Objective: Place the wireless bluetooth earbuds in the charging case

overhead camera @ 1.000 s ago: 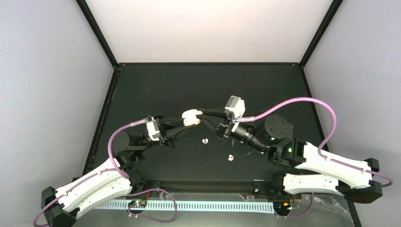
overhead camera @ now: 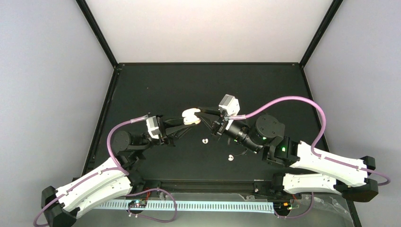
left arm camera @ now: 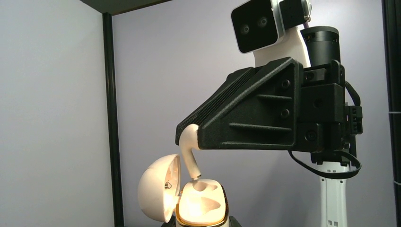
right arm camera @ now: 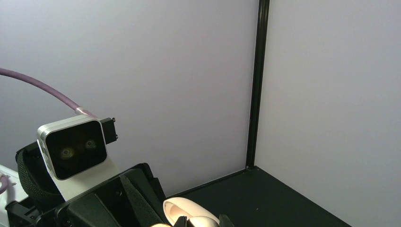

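Observation:
The open white charging case (left arm camera: 201, 203), gold-rimmed, with its lid (left arm camera: 156, 184) swung aside, is held up by my left gripper (overhead camera: 188, 122), which is shut on it. My right gripper (overhead camera: 201, 112) is shut on a white earbud (left arm camera: 188, 142), whose stem points down with its tip at a well in the case. In the right wrist view the case lid (right arm camera: 185, 206) shows at the bottom edge.
Two small white pieces lie on the black table below the grippers, one (overhead camera: 205, 141) near the centre and one (overhead camera: 231, 158) nearer the front. The back of the table is clear.
The right arm has shifted slightly leftward since a second ago, with the earbud still at the case. The left arm has barely moved.

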